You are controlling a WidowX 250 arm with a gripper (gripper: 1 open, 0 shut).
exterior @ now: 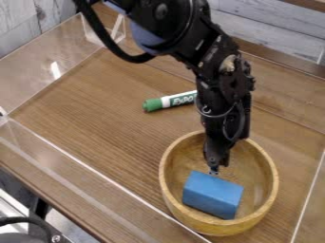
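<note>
My black gripper (219, 158) hangs over a wooden bowl (173, 195) at the lower right, its tip down inside the bowl's back half. What, if anything, is between its fingers is too dark and small to tell. A blue block (212, 195) lies in the front of the bowl. A green and white marker (168, 101) lies on the table behind the bowl, left of the arm.
The wooden table (89, 119) has clear room on the left. Clear rims run along its left and front edges, and a pale panelled wall stands at the back. A black cable lies at the bottom left corner.
</note>
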